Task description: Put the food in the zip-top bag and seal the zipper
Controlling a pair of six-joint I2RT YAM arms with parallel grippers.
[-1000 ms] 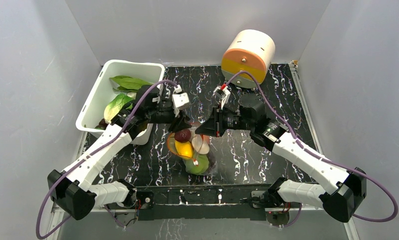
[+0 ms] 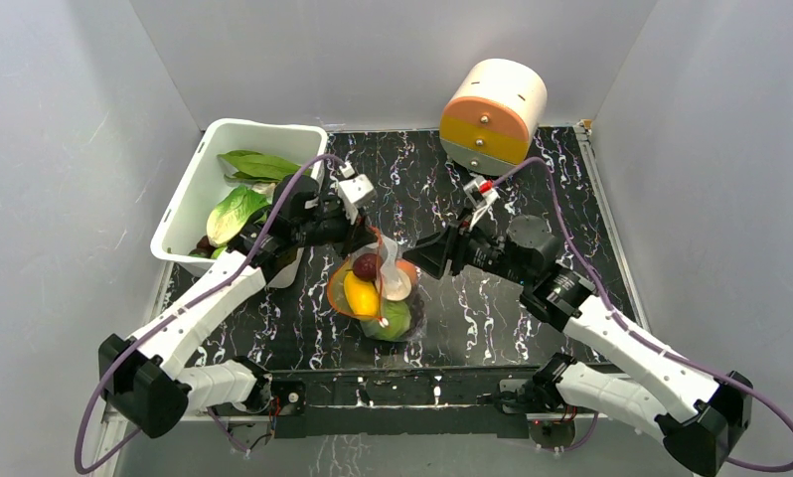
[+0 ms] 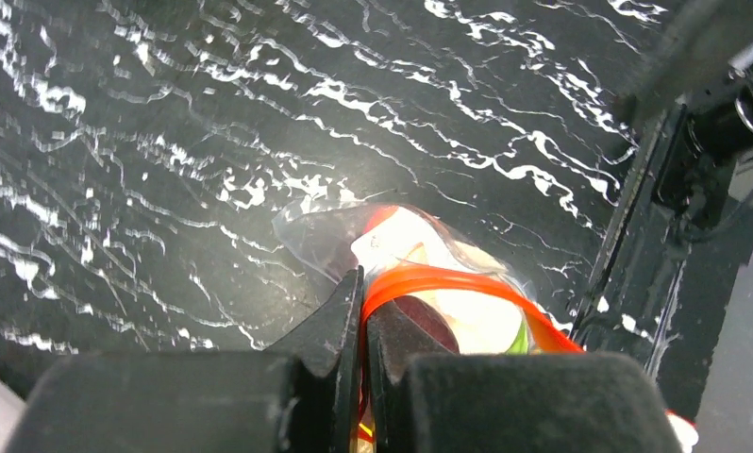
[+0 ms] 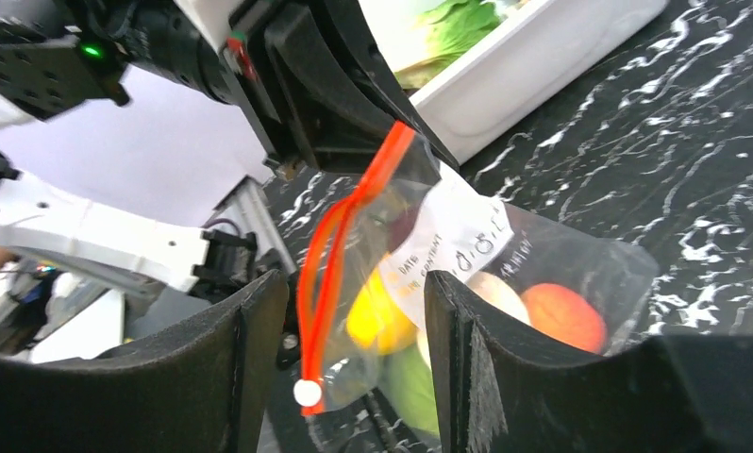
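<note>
The clear zip bag [image 2: 393, 323] with its orange zipper rim holds a dark red fruit [image 2: 366, 266], a yellow item [image 2: 361, 295], a green one and pale items. My left gripper [image 2: 363, 237] is shut on the bag's orange rim at its upper part, shown pinched between the fingertips in the left wrist view [image 3: 363, 330]. My right gripper [image 2: 424, 253] is open at the bag's right; in the right wrist view its fingers frame the bag from close by, and the orange zipper [image 4: 330, 274] hangs from the left gripper down to a white slider [image 4: 307, 392].
A white bin [image 2: 179, 229] of vegetables stands at the left, behind the left arm. A rounded box with coloured drawers [image 2: 492, 109] stands at the back right. Bare marble table lies right of the bag.
My right gripper has moved to the right, away from the left one. The bag's rim now rises toward the left gripper, and more of its white label shows from above.
</note>
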